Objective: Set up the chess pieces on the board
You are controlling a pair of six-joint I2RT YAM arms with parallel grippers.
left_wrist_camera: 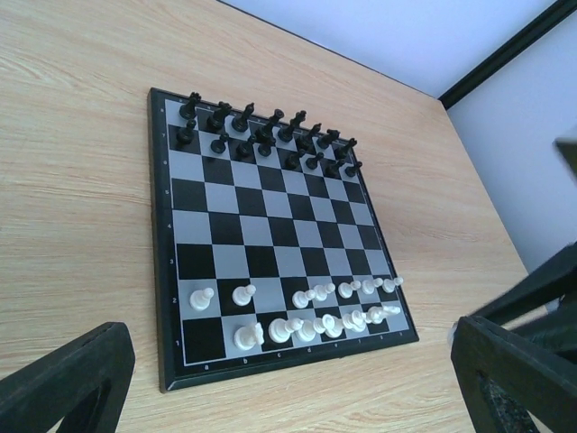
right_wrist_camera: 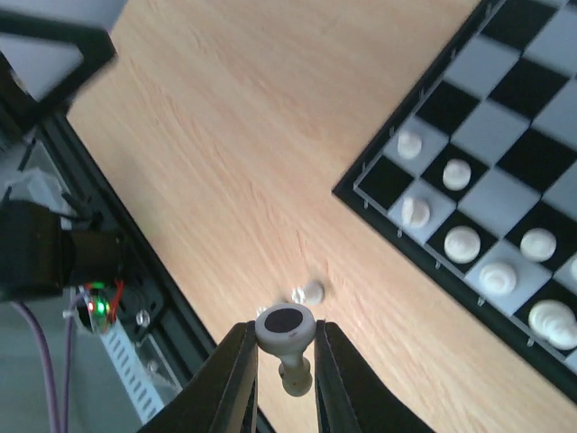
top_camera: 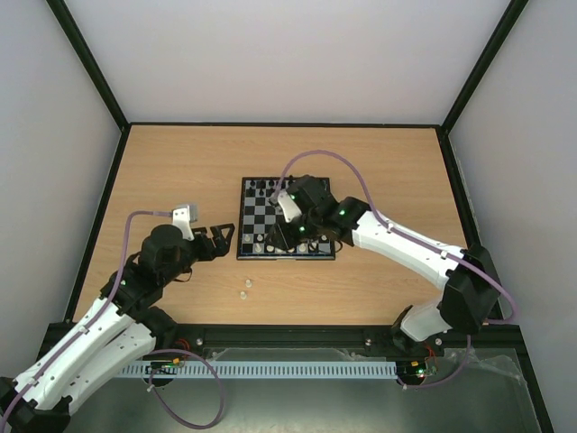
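In the right wrist view a white chess piece (right_wrist_camera: 285, 336), its dark underside facing the camera, is between the fingertips of my right gripper. In the top view this gripper (top_camera: 278, 238) hangs over the near part of the chessboard (top_camera: 241, 221). My left gripper (top_camera: 225, 238) stands open and empty off the board's left edge. Two rows of black pieces (left_wrist_camera: 268, 126) line the far side. White pieces (left_wrist_camera: 248, 336) stand along the near side, with a gap in the pawn row (left_wrist_camera: 273, 296). A loose white piece (top_camera: 249, 283) and another (top_camera: 243, 295) are on the table.
Bare wooden table (top_camera: 379, 289) surrounds the board, with a dark frame edge (top_camera: 297, 330) along the front. The right arm (top_camera: 406, 244) reaches over the board's right side. Both grippers are close together at the board.
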